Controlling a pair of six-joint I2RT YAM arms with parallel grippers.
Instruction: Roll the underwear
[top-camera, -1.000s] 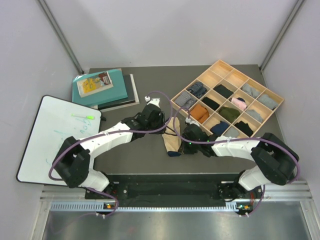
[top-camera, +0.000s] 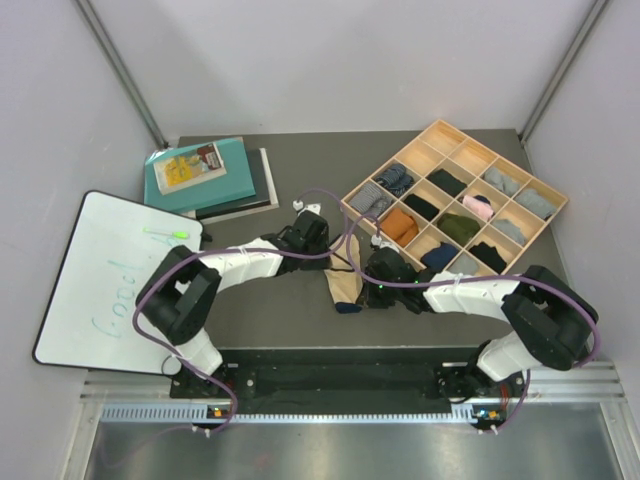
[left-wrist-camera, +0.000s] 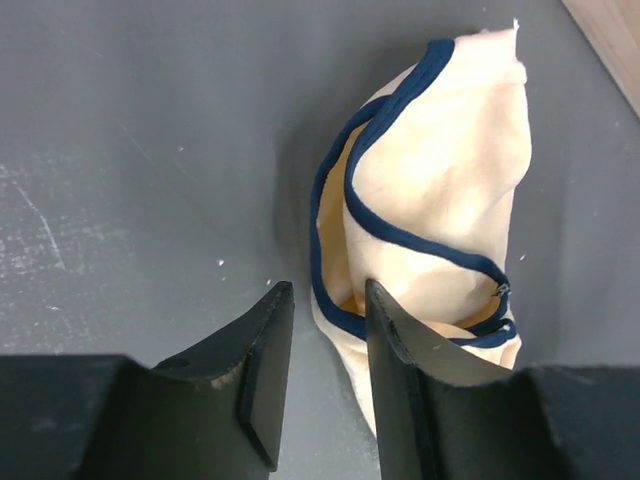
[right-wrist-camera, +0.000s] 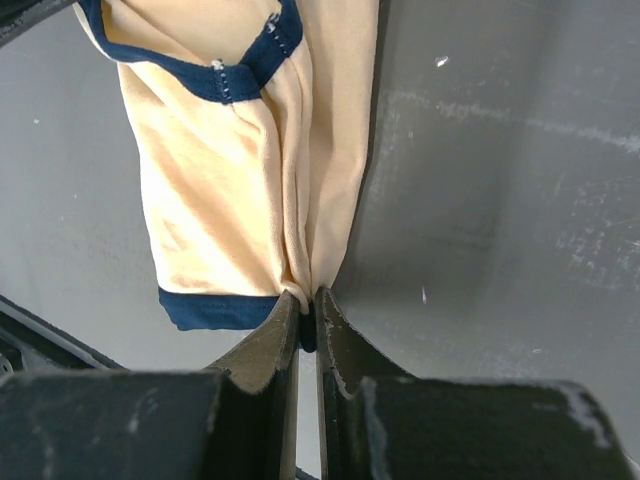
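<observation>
A beige pair of underwear (top-camera: 344, 285) with navy trim lies folded into a narrow strip on the dark table, between my two arms. My right gripper is shut on its side edge near the navy band at the strip's near end. My left gripper stands partly open at the other side, its right fingertip against the navy-trimmed edge of the cloth (left-wrist-camera: 440, 150). Bare table shows between the left fingers, with the other finger off the cloth.
A wooden divided box (top-camera: 440, 131) with rolled garments in several compartments stands at the back right. A whiteboard (top-camera: 115, 290) and stacked books (top-camera: 230, 175) lie to the left. Table in front of the books is free.
The left arm has shifted, its elbow swinging rightward and nearer the cloth, while its gripper stays beside the underwear. The right arm and the underwear look unmoved.
</observation>
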